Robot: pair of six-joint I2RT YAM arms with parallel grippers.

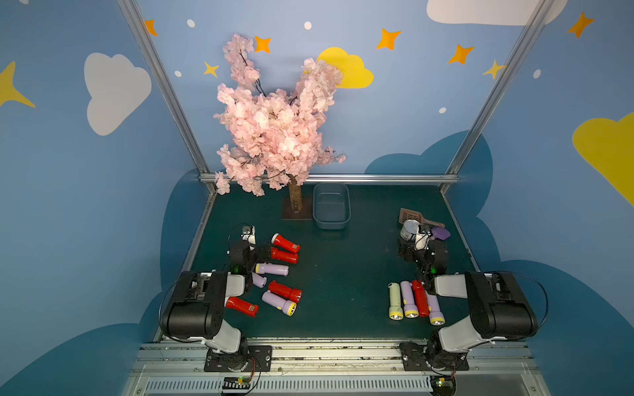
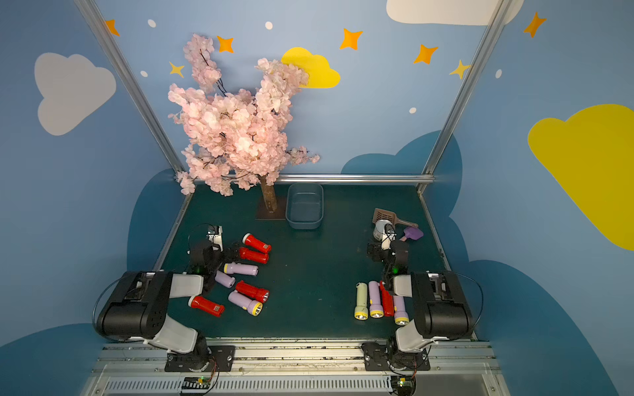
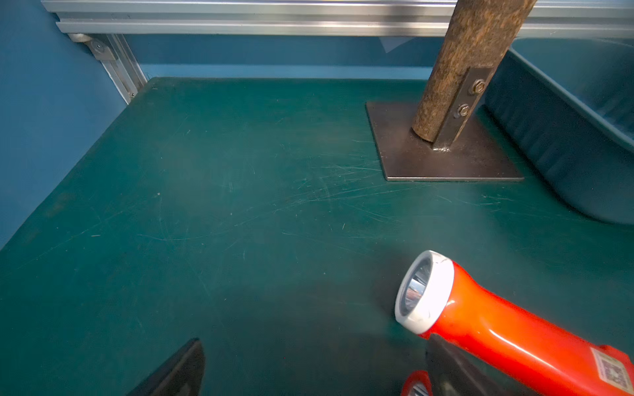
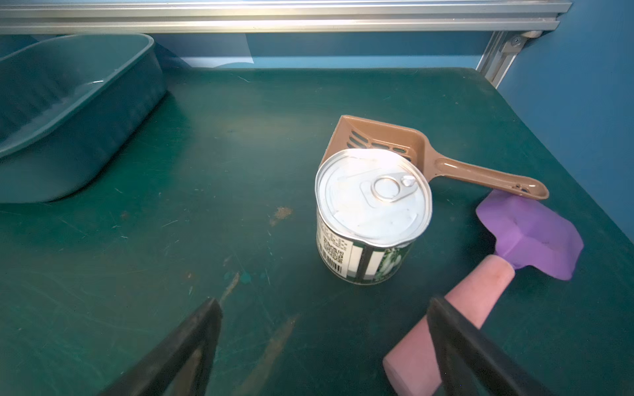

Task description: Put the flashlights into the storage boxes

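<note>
A red flashlight with a white head lies at the lower right of the left wrist view, beside my left gripper, which is open and empty. More red and lilac flashlights lie around it, among them a red one and a lilac one. Under the right arm, several flashlights form a row, including a pale green one and a lilac one. My right gripper hangs open with nothing between its fingers. At the back middle, the blue-grey storage box looks empty.
The blossom tree's trunk stands on a metal plate left of the box. A can, a brown slotted scoop and a purple shovel with a pink handle occupy the right side. Mid-table is bare.
</note>
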